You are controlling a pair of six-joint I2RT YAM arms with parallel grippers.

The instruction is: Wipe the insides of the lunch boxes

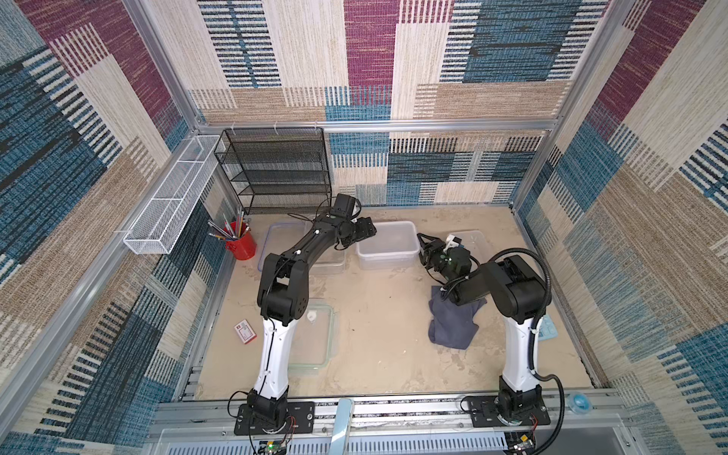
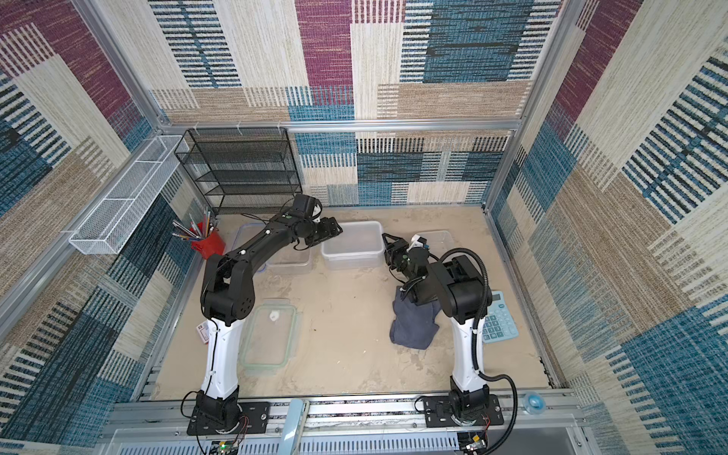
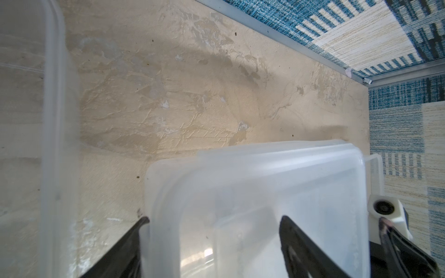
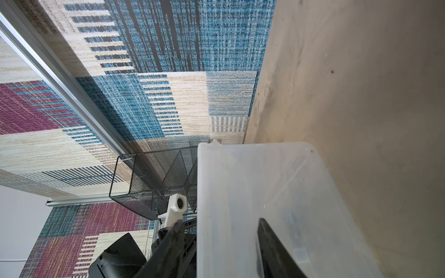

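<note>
A white translucent lunch box [image 1: 386,241] stands at the back middle, between my grippers. My left gripper is open at its left end, its fingertips either side of the box's rim. My right gripper is at the right end, fingers apart around the near rim; whether it touches cannot be told. A clear box [image 2: 288,261] stands to its left, partly under the left arm; a green-rimmed box [image 1: 330,333] lies front left. A dark grey cloth [image 1: 453,322] lies below the right arm.
Another clear container [image 2: 438,236] is at back right. A red pen cup [image 1: 242,244], black mesh rack [image 1: 273,167] and white wall basket [image 1: 170,197] are at back and left. A blue calculator [image 2: 499,322] lies at the right. The front middle is clear.
</note>
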